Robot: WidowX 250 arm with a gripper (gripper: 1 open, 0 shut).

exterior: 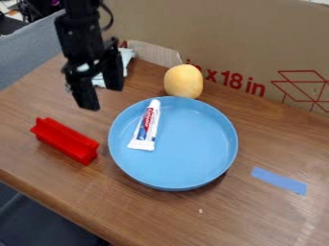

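My black gripper [96,86] hangs open at the upper left of the table, with nothing seen between its fingers. Below it lies a red block-like object [64,141] on the wood. To its right is a blue plate [193,161], holding a white toothpaste tube [144,126] on its left part. A yellow rounded object [184,81] sits behind the plate.
A light folded cloth [125,60] lies behind the gripper. A cardboard panel [257,53] stands along the back. A strip of blue tape [278,181] is stuck on the right. The front of the table [141,216] is clear.
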